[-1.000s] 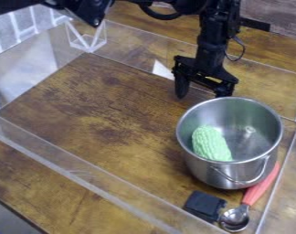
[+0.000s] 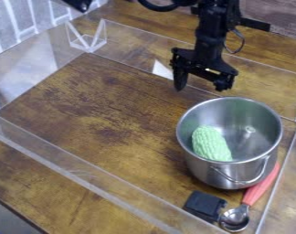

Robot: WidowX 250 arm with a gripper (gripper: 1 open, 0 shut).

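The black arm reaches down from the top of the view to my gripper (image 2: 203,79), which hangs open low over the wooden tray floor behind a steel pot (image 2: 254,136). Nothing shows between its fingers. Inside the pot lies a pale green ridged object (image 2: 209,144). A red-handled spoon (image 2: 235,218) lies beside the pot at the lower right, next to a small black block (image 2: 206,205).
Clear plastic walls edge the work area. The wooden floor (image 2: 83,110) is bare across the left and middle. A small white triangular patch (image 2: 163,69) shows left of the gripper.
My gripper has risen very slightly since about a second ago. The pot, green object, spoon and block are unmoved.
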